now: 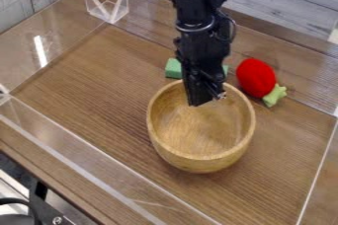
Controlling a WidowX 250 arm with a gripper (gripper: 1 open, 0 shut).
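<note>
My gripper hangs over the back rim of a wooden bowl, shut, with nothing visible between its fingers. The bowl is empty and sits right of the table's middle, toward the front. Behind it, partly hidden by the arm, lies a green object. A red object lies behind the bowl to the right, with a pale green piece beside it.
A clear container stands at the back left. The wooden table is bare to the left of the bowl, and there is free room at the right front.
</note>
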